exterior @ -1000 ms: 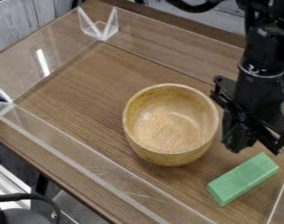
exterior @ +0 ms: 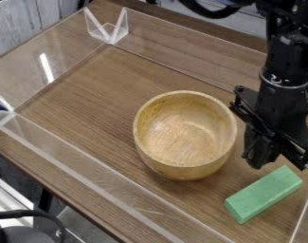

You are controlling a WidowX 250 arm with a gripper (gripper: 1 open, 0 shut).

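Observation:
The black gripper (exterior: 252, 144) reaches down from the upper right, just right of a round tan wooden bowl (exterior: 184, 134). It appears shut, with nothing visible between its fingers. Below it, at the lower right, a green rectangular block (exterior: 262, 194) lies on the wooden surface, apart from the gripper. The bowl looks empty.
The wooden tabletop (exterior: 86, 90) is clear to the left and back. Clear plastic pieces stand at the back-left corner and along the left edge. Black hardware (exterior: 20, 228) sits at the bottom left.

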